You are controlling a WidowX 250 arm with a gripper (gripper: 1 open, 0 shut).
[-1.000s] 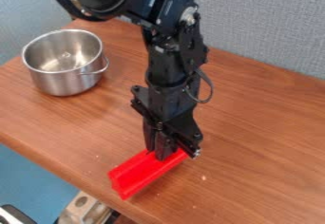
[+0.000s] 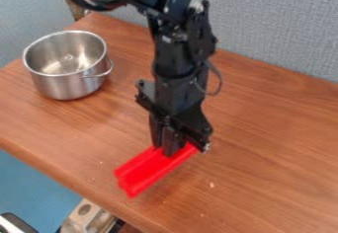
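Note:
A bright red rectangular object [image 2: 142, 174] is held in my gripper near the front edge of the wooden table. My black gripper [image 2: 176, 142] is lowered onto its far right end, fingers pointing down and partly hiding that end. The fingers are shut on it.
A steel pot [image 2: 66, 72] with wire handles stands at the back left of the table. The right side of the table is clear. A grey textured wall is behind, and a blue area lies past the left edge.
The arm and gripper have shifted slightly right and up in the view, and the red object's right end shows slightly further right.

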